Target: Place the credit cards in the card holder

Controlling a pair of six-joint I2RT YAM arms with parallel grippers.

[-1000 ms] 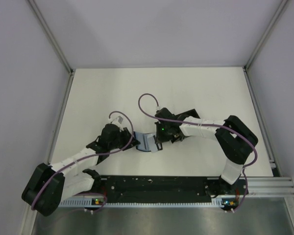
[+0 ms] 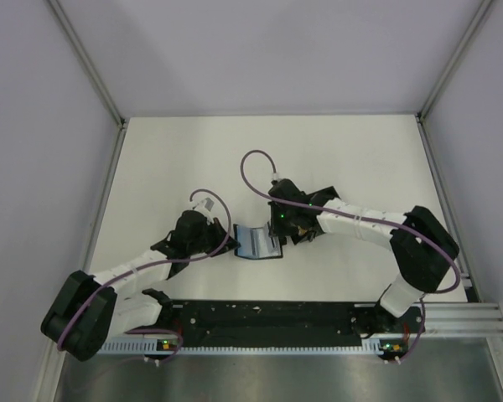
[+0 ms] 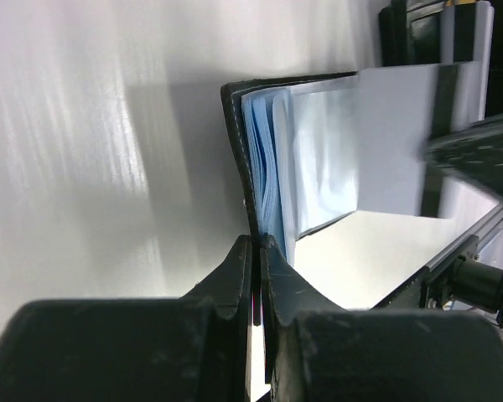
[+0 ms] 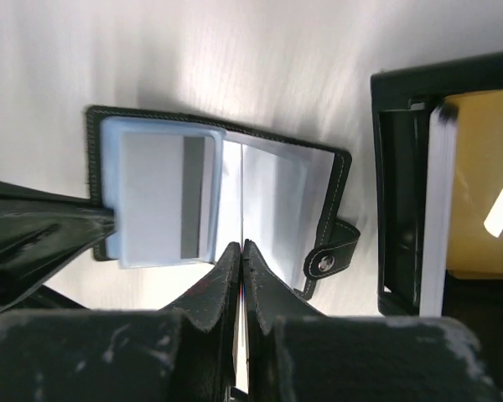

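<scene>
The open card holder [image 2: 256,243], black-edged with pale sleeves, lies between the grippers. My left gripper is shut on its left edge, seen in the left wrist view pinching the black cover and blue-white sleeves. In the right wrist view, a light card with a dark stripe [image 4: 155,193] sits over the holder's left side. My right gripper is over the holder's right half, shut, with at most a thin pale line visible at its tips; the snap strap [image 4: 334,251] is just right of it.
A black tray [image 4: 390,184] with a tan interior and a pale card in it is right of the holder, partly under the right arm. The table [image 2: 184,151] is clear at the back and left.
The right arm has moved slightly right. The holder lies more spread out than a second ago.
</scene>
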